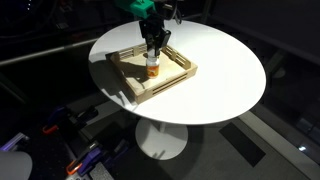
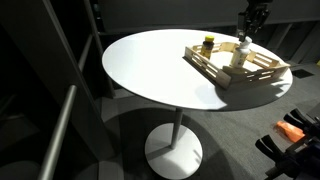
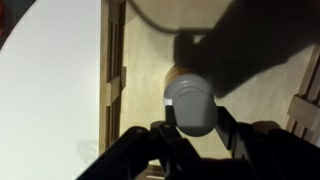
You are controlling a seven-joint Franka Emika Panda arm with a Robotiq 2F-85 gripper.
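Observation:
A white bottle with an orange band (image 1: 152, 68) stands in the shallow wooden crate (image 1: 168, 86). In exterior view 2 the bottle (image 2: 239, 58) appears mostly white, towards the crate's right. My gripper (image 1: 154, 46) comes down on it from above. The wrist view has the round white cap (image 3: 194, 108) between the fingertips, with the gripper shut on it. Orange shows just behind the cap; most of the bottle's body is hidden beneath it. Whether the bottle's base touches the crate floor I cannot tell.
A dark jar with a yellow lid (image 2: 208, 44) stands at the crate's left in exterior view 2; whether inside or beside it is unclear. The crate's slatted walls surround the bottle. Much of the round white table (image 1: 225, 80) is bare.

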